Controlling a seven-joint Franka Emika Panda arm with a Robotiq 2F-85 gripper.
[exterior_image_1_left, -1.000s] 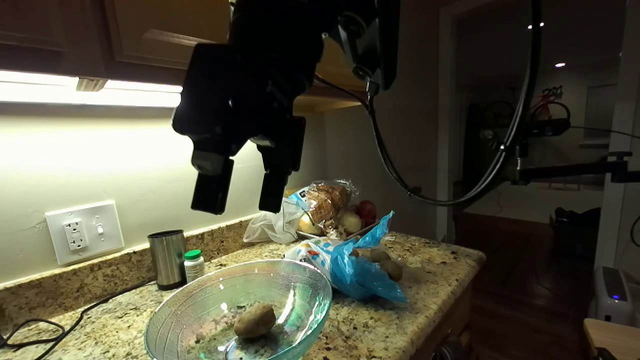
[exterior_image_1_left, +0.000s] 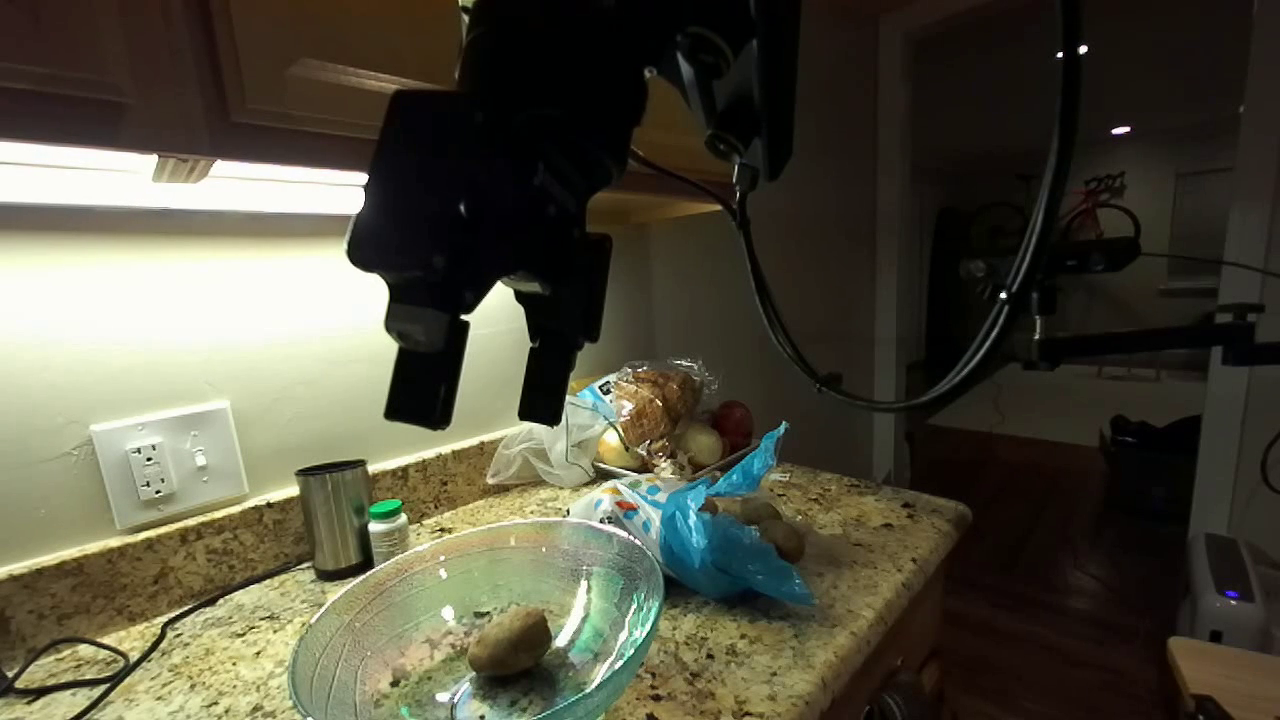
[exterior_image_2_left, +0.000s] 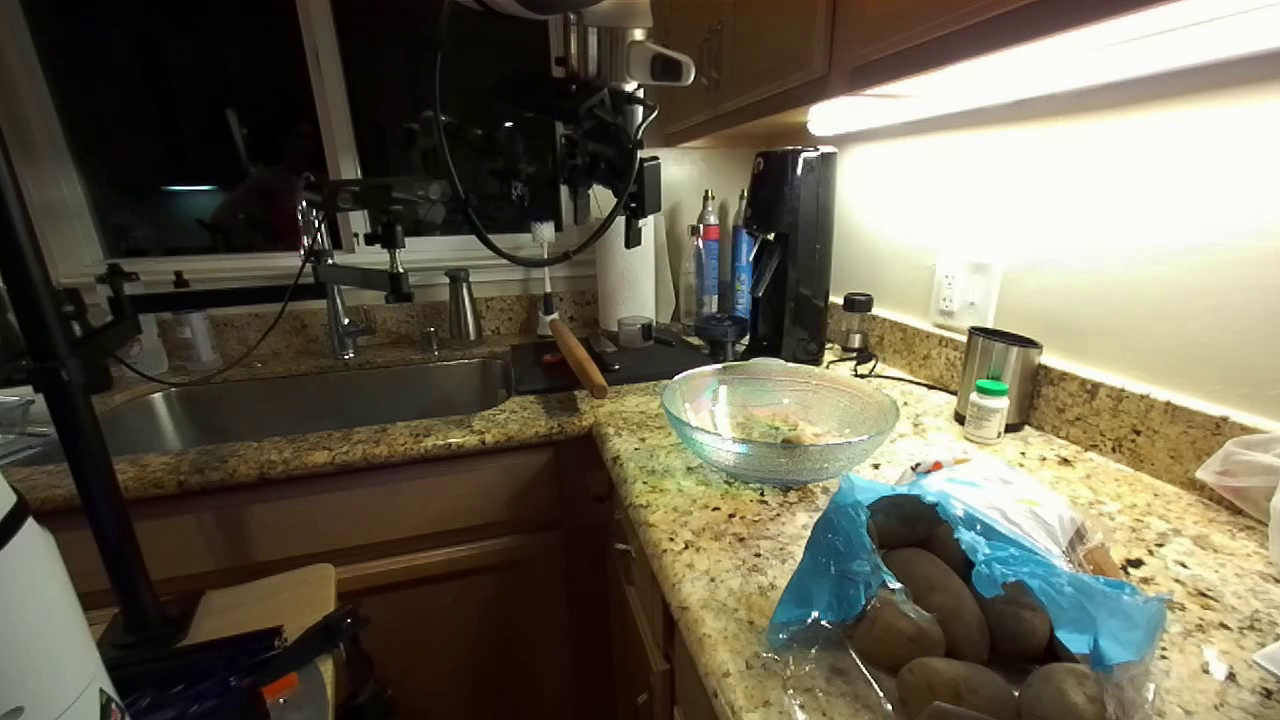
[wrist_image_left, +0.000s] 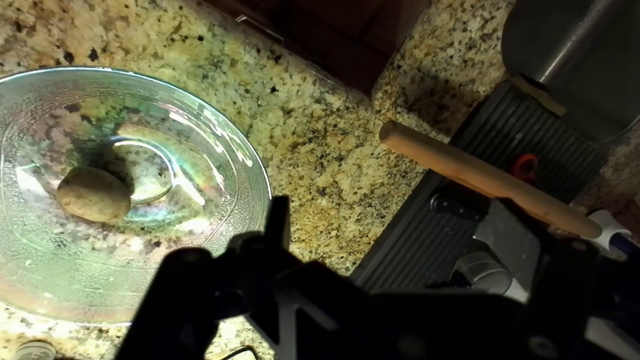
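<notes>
High over the counter in exterior view 1 hangs my black gripper (exterior_image_1_left: 488, 402), its two fingers apart with wall showing between them. It is open and empty. Below it stands a clear, iridescent glass bowl (exterior_image_1_left: 360, 612) with one brown potato (exterior_image_1_left: 510, 641) lying inside. From the wrist, the bowl (wrist_image_left: 198, 108) fills the left side and the potato (wrist_image_left: 94, 194) rests left of its middle. A blue plastic bag (exterior_image_2_left: 806, 564) holding several potatoes (exterior_image_2_left: 938, 596) lies open near the bowl (exterior_image_2_left: 768, 456) in exterior view 2.
A steel cup (exterior_image_1_left: 335, 516) and a green-capped bottle (exterior_image_1_left: 387, 532) stand by the wall. Bread and produce (exterior_image_1_left: 654, 408) sit at the counter's far end. A wooden-handled brush (wrist_image_left: 480, 174) crosses a dark drying mat (wrist_image_left: 396, 246) beside the sink (exterior_image_2_left: 324, 408).
</notes>
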